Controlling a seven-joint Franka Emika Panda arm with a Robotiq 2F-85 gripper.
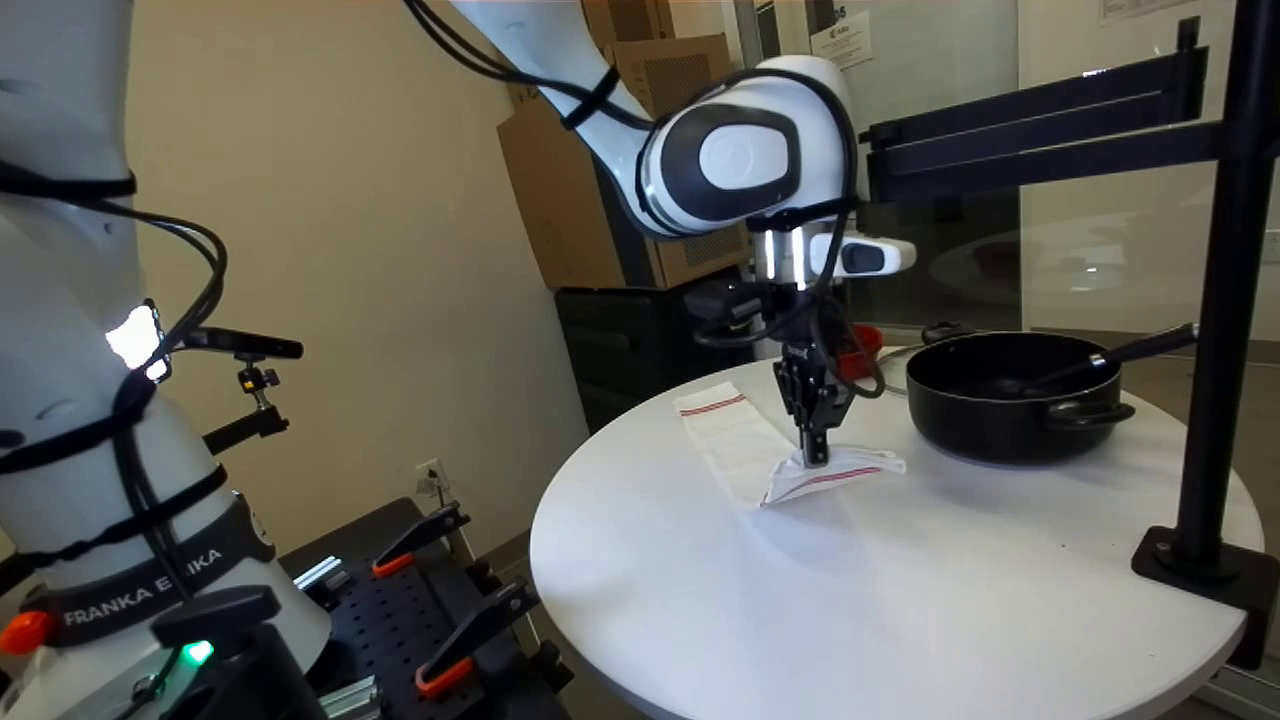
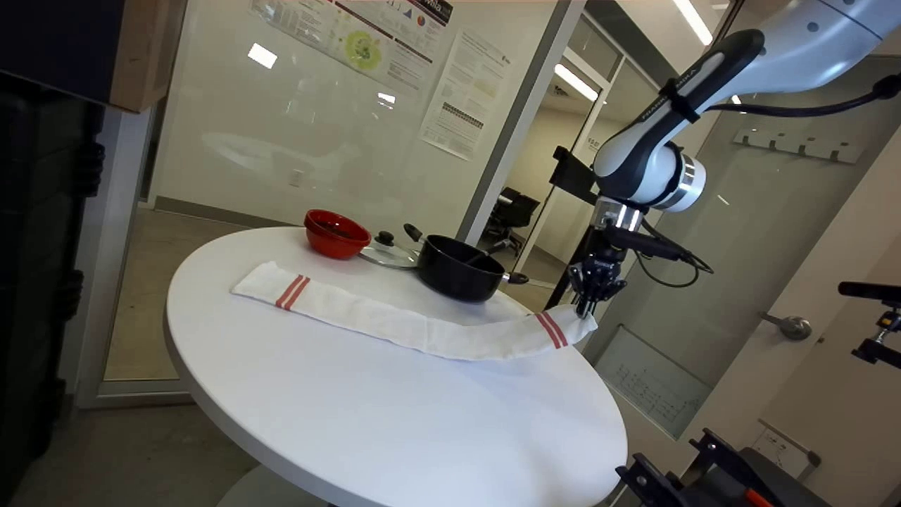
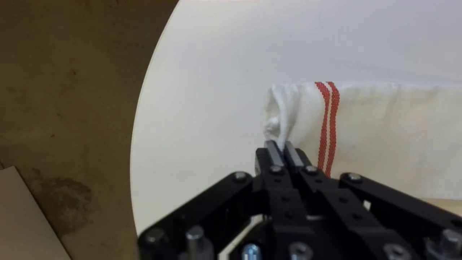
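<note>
A white towel with red stripes near its ends lies on the round white table. In exterior view 1 my gripper is at the towel's near end, shut on the cloth beside its striped part. The towel looks stretched out long in exterior view 2, with my gripper at its right end. From the wrist, the gripper pinches a small ridge of cloth at the towel's edge, beside the red stripes.
A black pot with a utensil in it stands right of the gripper. Behind are a red bowl and a glass lid. A black post rises at the table's right edge. The table's front is bare.
</note>
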